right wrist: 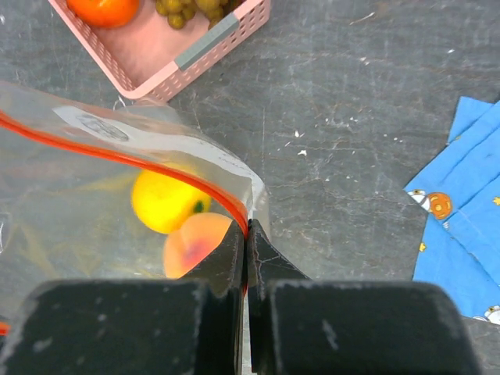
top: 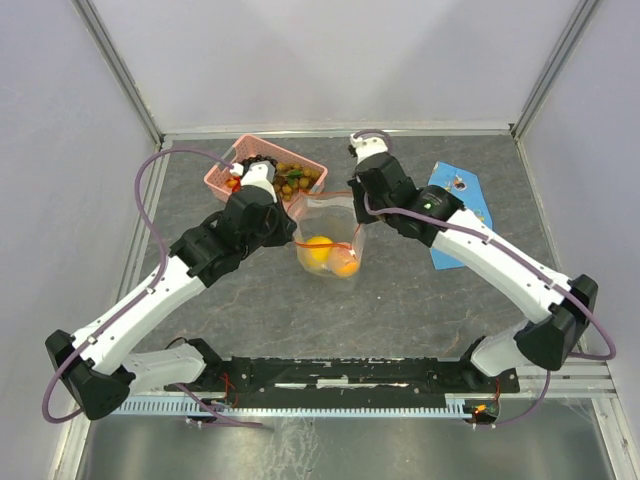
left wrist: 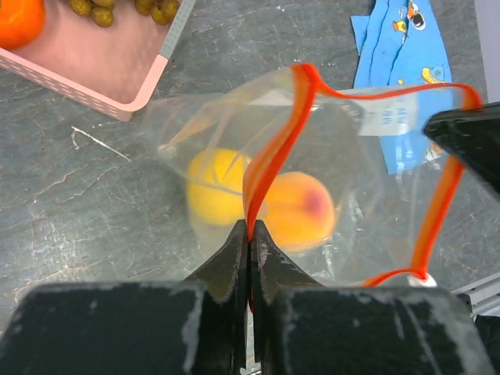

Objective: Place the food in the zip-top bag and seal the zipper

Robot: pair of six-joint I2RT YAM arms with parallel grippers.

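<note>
Between my two arms hangs a clear zip top bag (top: pixel 325 215) with an orange rim, its mouth spread wide. Inside it lie a yellow fruit (left wrist: pixel 215 186) and a peach-coloured fruit (left wrist: pixel 299 209), side by side near the bottom. My left gripper is shut on the orange rim at one side of the mouth. On the opposite side, the rim runs into my right gripper, whose fingers are closed on that thin edge. From above, the fingertips of both grippers are partly hidden by the arms.
Behind the bag stands a pink basket (top: pixel 215 180) with a tomato (right wrist: pixel 104 9), olive-green fruits (right wrist: pixel 187 9) and other produce. A folded blue cloth (top: pixel 462 190) with printed figures lies to the right. The front of the grey table (top: pixel 300 320) is bare.
</note>
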